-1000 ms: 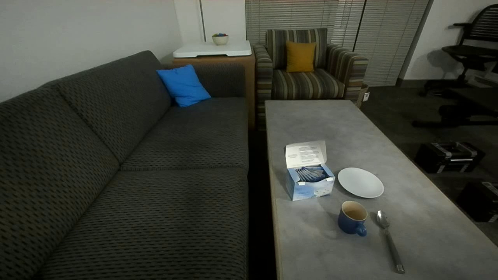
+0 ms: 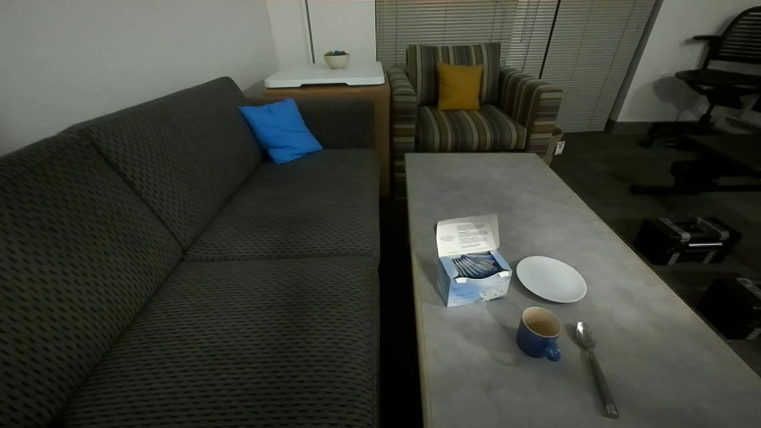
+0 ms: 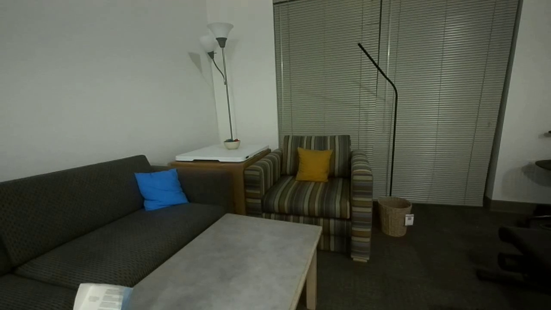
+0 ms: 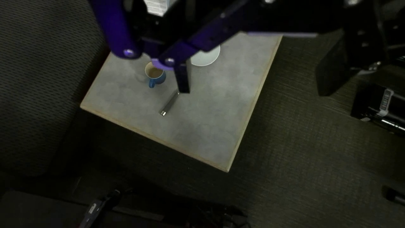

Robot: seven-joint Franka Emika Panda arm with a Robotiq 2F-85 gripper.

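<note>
High over the table, my gripper stands open, its two dark fingers wide apart and nothing between them. In exterior view 1 a blue mug (image 2: 538, 335) with a tan inside sits upright, its handle toward the camera. To its right lies a metal spoon (image 2: 596, 371). Behind them are a white plate (image 2: 551, 279) and a light-blue box (image 2: 475, 283) of packets, its lid raised. The wrist view shows the mug (image 4: 156, 74) and the handle of the spoon (image 4: 169, 104); one finger hides the spoon's bowl, and my gripper covers part of the plate (image 4: 206, 57).
The grey table (image 2: 471, 185) is bare at its far end. A dark sofa (image 2: 285, 321) runs along its left side, and a striped armchair (image 2: 467, 128) stands beyond it. Black cases (image 2: 686, 239) rest on the floor to the right.
</note>
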